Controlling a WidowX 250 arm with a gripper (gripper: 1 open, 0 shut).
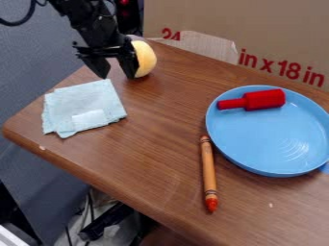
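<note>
The black gripper is low at the back left of the wooden table, its fingers pointing down just left of a pale yellow rounded object, which it partly hides. Whether the fingers are open or shut is unclear. A folded light blue cloth lies at the left edge. A blue plate on the right holds a red cylinder with a handle. An orange crayon with a red tip lies beside the plate, pointing toward the front.
A large cardboard box stands along the back. The table's middle is clear. The left table edge drops to a grey floor area with dark equipment below.
</note>
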